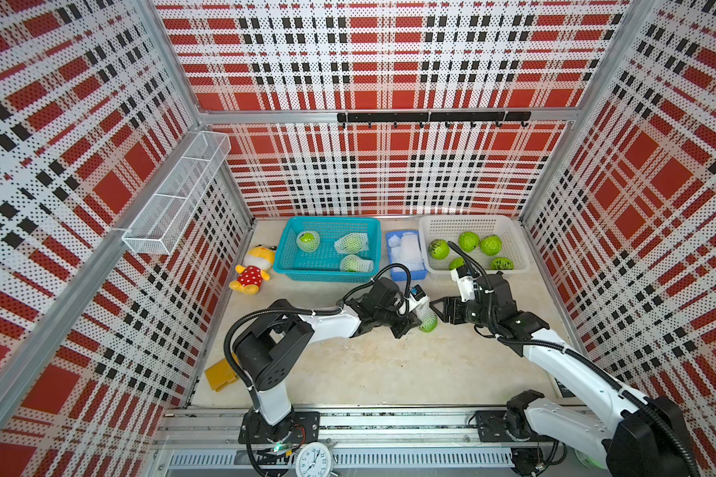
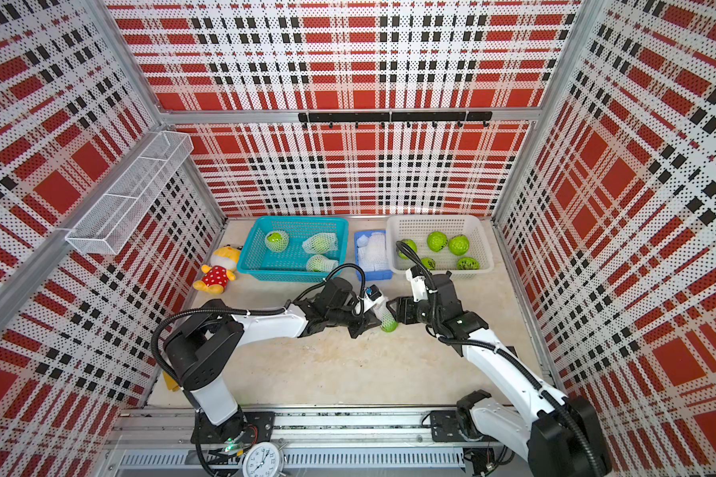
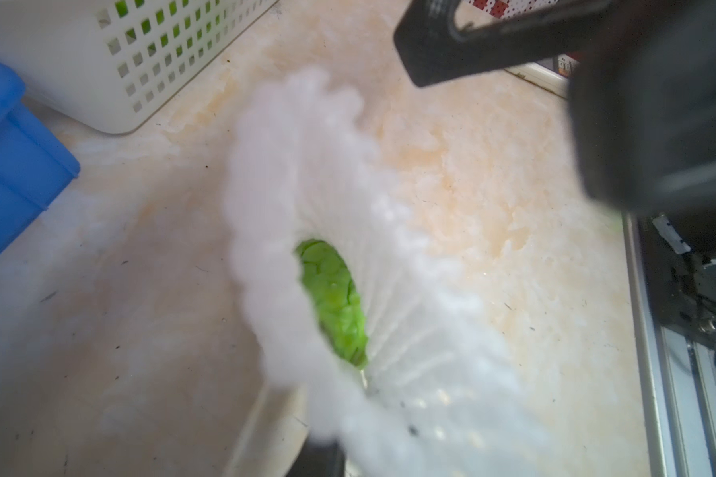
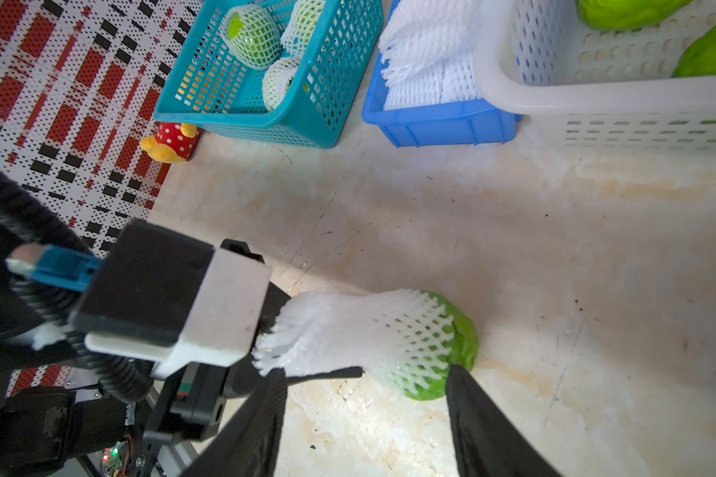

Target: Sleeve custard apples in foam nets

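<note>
At table centre, my left gripper [image 1: 409, 318] is shut on a white foam net [image 4: 350, 326]; a green custard apple [image 4: 457, 342] sits in the net's far end, its side partly bare. In the left wrist view the apple [image 3: 334, 302] shows through the net's open mouth. My right gripper is open beside the netted apple, nothing between its fingers. The teal basket [image 1: 326, 270] holds netted apples, the white basket [image 2: 477, 230] several bare ones, and the blue tray [image 4: 437, 123] a stack of nets.
A plush toy [image 1: 250, 278] stands left of the teal basket, a yellow object [image 1: 218, 373] at front left. The front and right of the table are mostly clear.
</note>
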